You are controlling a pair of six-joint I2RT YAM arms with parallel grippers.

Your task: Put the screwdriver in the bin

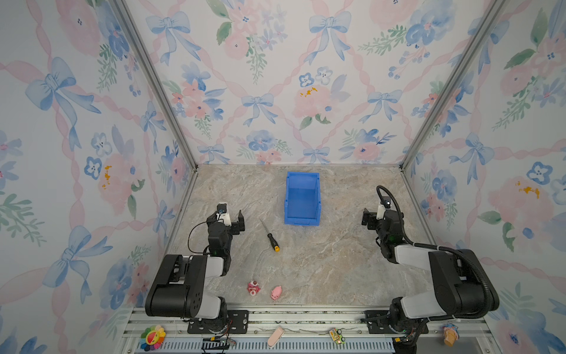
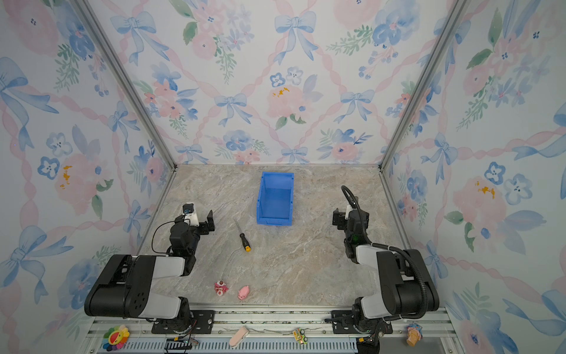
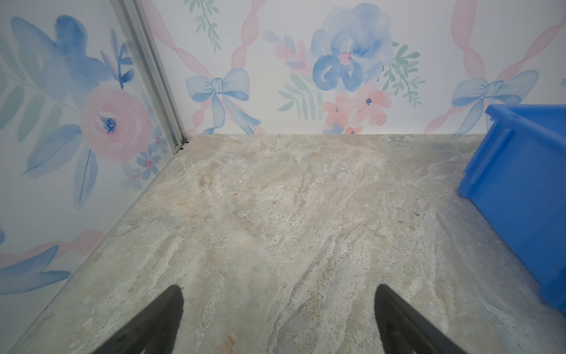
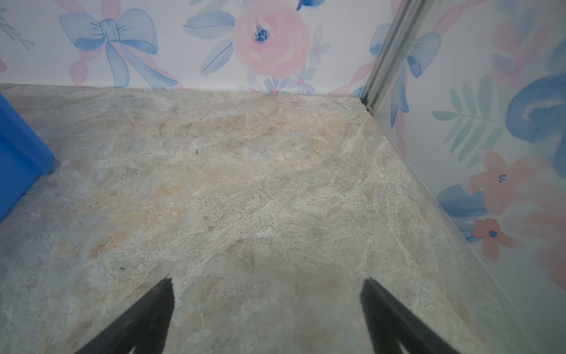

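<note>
The screwdriver (image 1: 271, 239), with a black handle ending in yellow-orange, lies on the table left of the empty blue bin (image 1: 302, 221). Its thin shaft points toward the back left. My left gripper is open with nothing between its blurred fingers; from above it hovers a short way left of the screwdriver. Over on the far side of the bin, my right gripper also has widely parted fingers and nothing between them. Neither wrist view shows the screwdriver, though the bin's wall appears at the right of the left wrist view (image 3: 524, 194).
Two small pink toys, one reddish (image 1: 253, 288) and one paler (image 1: 276, 292), lie near the table's front edge. Patterned walls (image 1: 277, 106) close off the back and sides. Bare table lies between the bin and my right arm.
</note>
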